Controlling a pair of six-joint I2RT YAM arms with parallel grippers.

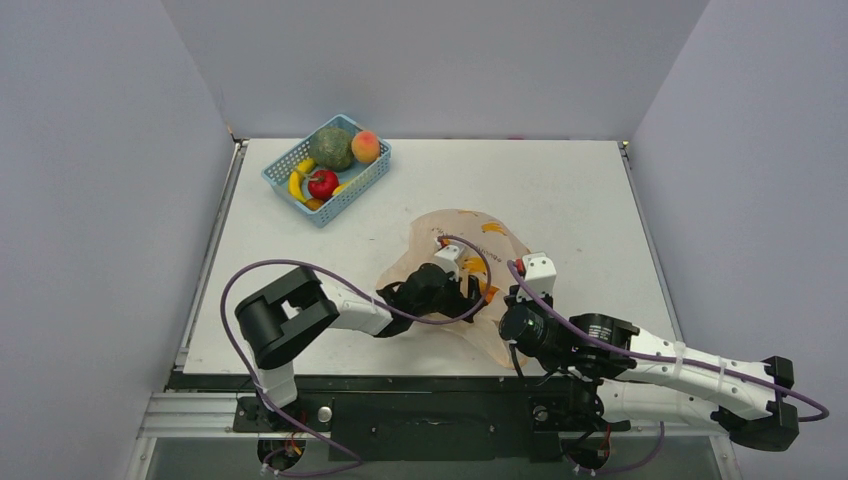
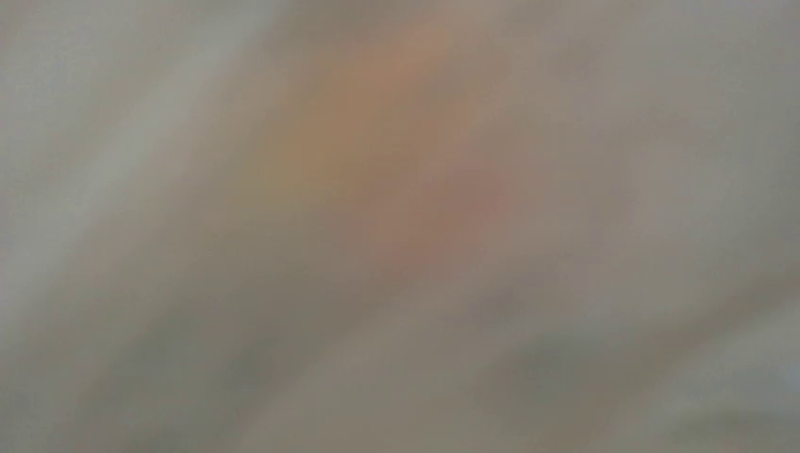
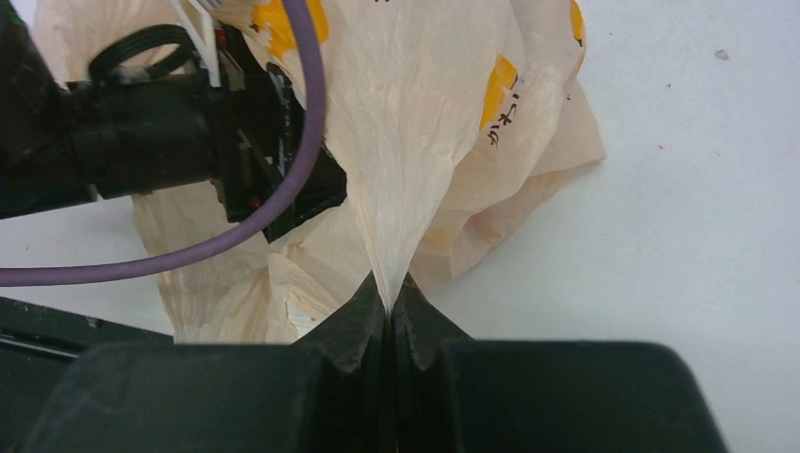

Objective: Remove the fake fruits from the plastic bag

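A thin beige plastic bag (image 1: 428,230) with orange prints lies on the table, its mouth spread toward the front edge. My right gripper is shut on a gathered fold of the bag's rim, seen in the right wrist view. My left arm (image 3: 141,142) reaches into the bag's mouth, and its fingertips are out of sight under the plastic. In the left wrist view, blurred plastic fills everything, with a faint orange and yellow patch (image 2: 321,142) that I cannot make out. No finger shows there, so the left fingers cannot be judged.
A light blue basket (image 1: 362,186) at the back left holds a green melon-like fruit (image 1: 331,147), a peach (image 1: 366,147), a red tomato-like fruit (image 1: 323,184) and bananas (image 1: 296,186). Bare table (image 1: 570,200) lies at the back right. The arms are close together at the front.
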